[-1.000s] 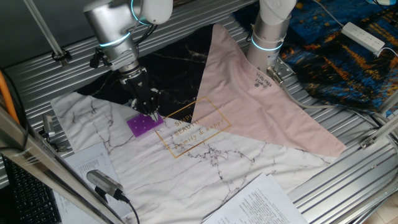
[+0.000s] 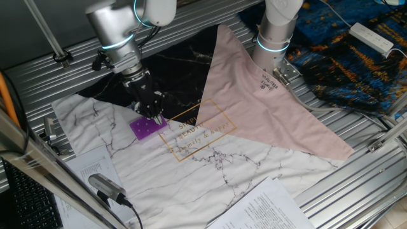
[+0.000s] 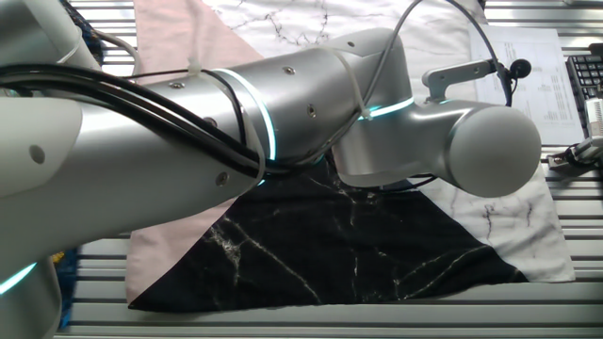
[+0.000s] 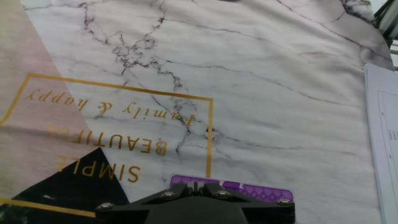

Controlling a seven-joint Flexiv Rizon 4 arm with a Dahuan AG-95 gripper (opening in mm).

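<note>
A flat purple block (image 2: 148, 129) with a dotted top lies on the white marble-print part of the cloth, near its border with the black part. My gripper (image 2: 159, 119) points down over the block's right edge in exterior view 1. At the bottom of the wrist view, the gripper has its fingertips close together, shut, with nothing visible between them. Behind them the purple block (image 4: 264, 193) shows partly; the fingers cover the rest. Whether the fingertips touch the block I cannot tell. In exterior view 2 the arm hides both block and gripper.
The cloth (image 2: 273, 121) in pink, black and white covers most of the slatted table. Papers (image 2: 264, 207) lie at the front, with more sheets (image 2: 95, 168) at the left beside a keyboard (image 2: 28, 197). A metal post (image 2: 54, 172) stands at the left front.
My gripper has moved slightly since a second ago. The purple block and the cloth have stayed where they were.
</note>
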